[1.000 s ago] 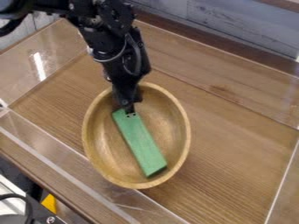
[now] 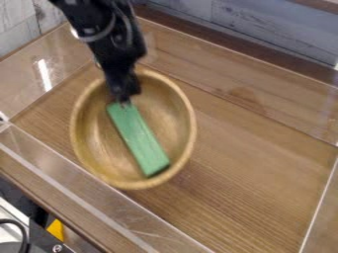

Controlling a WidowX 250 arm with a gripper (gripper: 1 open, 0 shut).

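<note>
A yellow-tan oval bowl (image 2: 179, 148) holding a green rectangular block (image 2: 138, 136) is at the left-centre of the wooden surface. My black gripper (image 2: 122, 91) comes down from the top and is at the bowl's far rim, above the upper end of the block. The fingers are blurred; it looks shut, and what is between them is hard to make out, likely the bowl's rim.
The wooden floor (image 2: 251, 178) is clear to the right and behind. White walls edge the top, and a dark cable lies at the bottom left.
The gripper has moved left and up in the view, and the bowl with the green block has shifted the same way.
</note>
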